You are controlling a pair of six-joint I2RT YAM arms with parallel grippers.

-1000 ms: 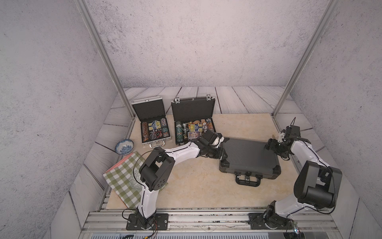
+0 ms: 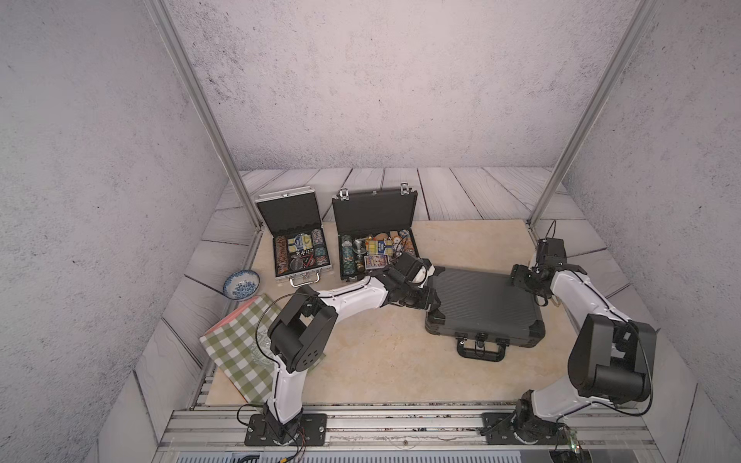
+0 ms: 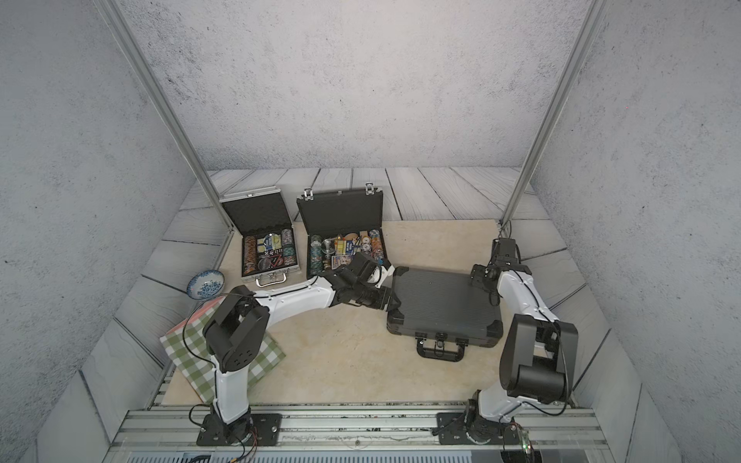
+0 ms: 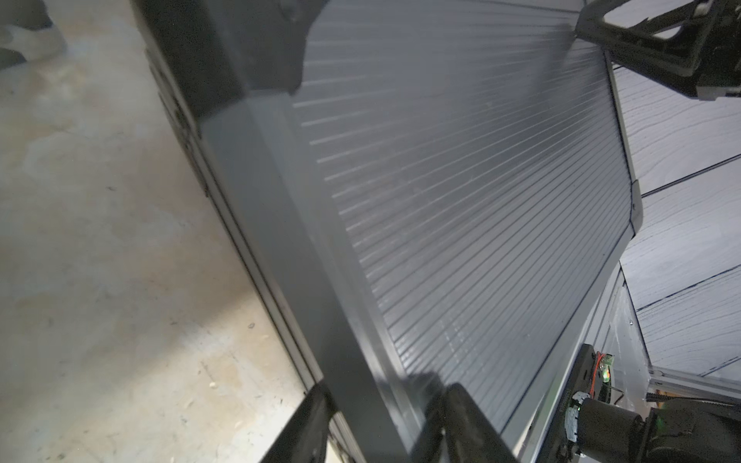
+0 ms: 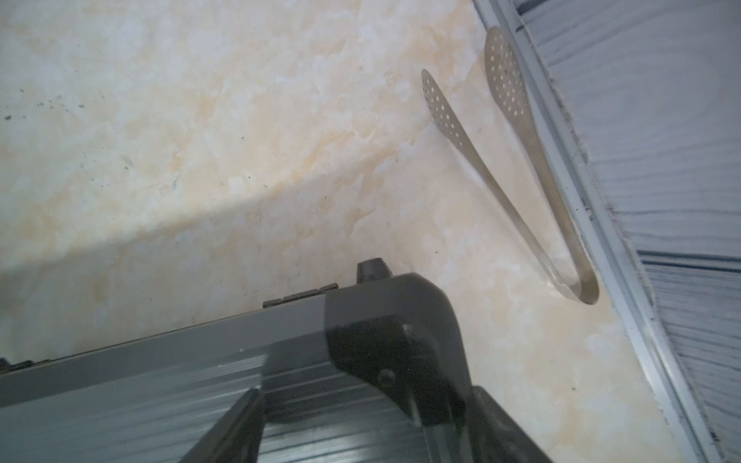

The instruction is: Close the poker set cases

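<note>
A large dark grey case (image 2: pixel 482 305) lies closed on the right half of the table, handle toward the front. My left gripper (image 2: pixel 428 294) is at its left edge; in the left wrist view its fingers straddle that edge, apart and blurred. My right gripper (image 2: pixel 525 281) is over the case's back right corner; in the right wrist view its fingers stand apart at that corner (image 5: pixel 401 324). Two open poker sets stand behind: a small silver case (image 2: pixel 293 216) and a black case (image 2: pixel 374 208), lids upright, chips and cards inside.
Metal tongs (image 5: pixel 501 200) lie beside the case's back right corner at the table's edge. A blue patterned bowl (image 2: pixel 241 284) and checked cloth (image 2: pixel 239 347) are at the left. The table (image 2: pixel 471 239) is otherwise clear behind the closed case and at front middle.
My right gripper and forearm have shifted a little to the left over the case's corner. The left arm and the cases look unchanged.
</note>
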